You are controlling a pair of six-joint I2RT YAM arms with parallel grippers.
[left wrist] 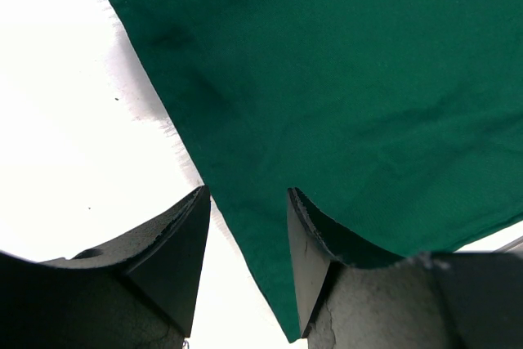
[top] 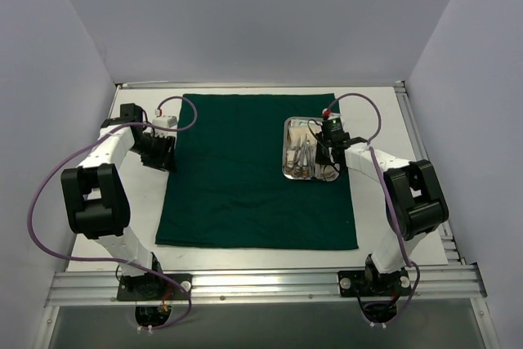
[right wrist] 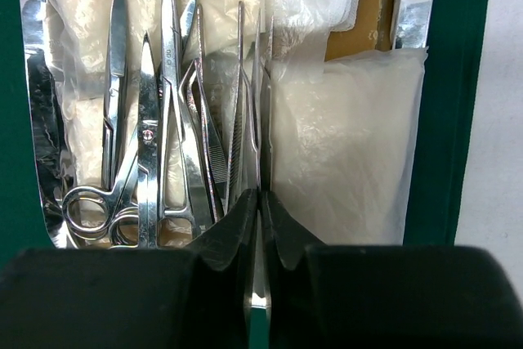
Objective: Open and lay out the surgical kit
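A steel tray (top: 288, 149) sits on the right part of the green cloth (top: 241, 202), filled with scissors (right wrist: 147, 136), several tweezers (right wrist: 211, 136) and wrapped pale packs (right wrist: 343, 128). My right gripper is over the tray, shut on a thin steel instrument among the tweezers, its upper end pointing away between the packs. My left gripper (top: 163, 157) stands open above the cloth's left edge, nothing between its fingers.
The cloth is bare across its left and front parts. White table (top: 384, 120) shows around the cloth, bounded by grey walls at the sides and back.
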